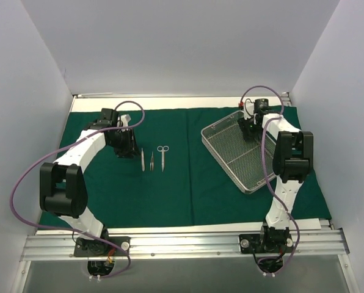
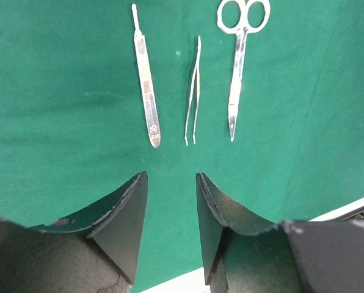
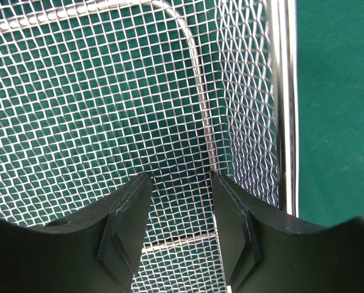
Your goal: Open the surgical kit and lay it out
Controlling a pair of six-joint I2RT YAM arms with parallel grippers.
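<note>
The scalpel, tweezers and scissors lie side by side on green cloth, left of centre in the top view. In the left wrist view the scalpel, tweezers and scissors lie clear beyond my left gripper, which is partly open and empty. The mesh tray sits at the right, empty where visible. Over its upper end, my right gripper is open, with nothing gripped. One finger is close to the tray's side wall; contact cannot be told.
Bare green cloth spreads below the instruments and between them and the tray. Grey walls bound the back and sides. Both arms' cables loop above the cloth.
</note>
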